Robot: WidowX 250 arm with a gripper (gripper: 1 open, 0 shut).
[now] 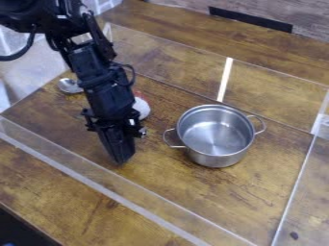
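The black robot arm reaches down from the upper left to the wooden table (77,192), with its gripper (119,154) low over the surface, left of a steel pot (216,135). The gripper looks shut; nothing clearly shows between its dark fingers, which are small in this view. Partly hidden behind the arm is a round white object (137,108) with some red on it.
A small silver object (69,86) lies at the upper left, beside the arm. The front and right of the table are clear, as is the back behind the pot. A pale strip runs behind the pot.
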